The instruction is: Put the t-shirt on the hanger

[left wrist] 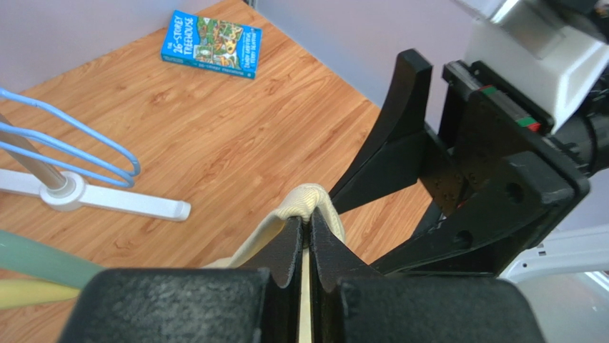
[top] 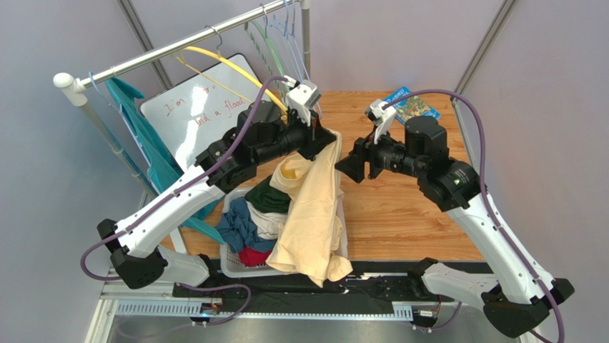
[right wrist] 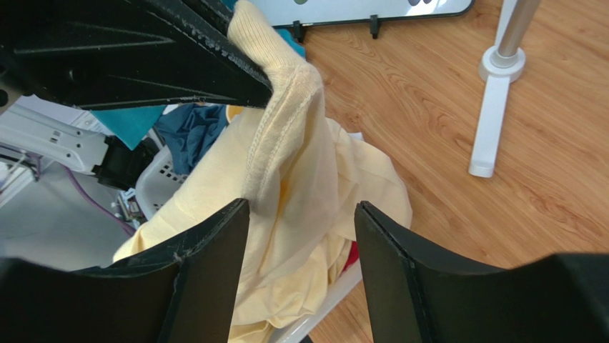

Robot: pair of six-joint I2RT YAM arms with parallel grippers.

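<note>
The pale yellow t shirt [top: 309,221] hangs from my left gripper [top: 319,146], which is shut on a folded edge [left wrist: 306,200] of it at the top. Below, the cloth drapes over the basket. My right gripper [top: 347,166] stands open just right of the shirt; in the right wrist view a hanging fold [right wrist: 286,121] is close to its left finger, with nothing clearly held. The yellow hanger [top: 225,63] hangs from the rail, partly behind the left arm.
The rail [top: 171,46] carries several hangers and a teal garment [top: 143,143]. A whiteboard [top: 186,121] stands behind. The basket [top: 232,268] holds more clothes. The wooden table [top: 407,221] is clear at right, apart from a book [left wrist: 211,44] at the back.
</note>
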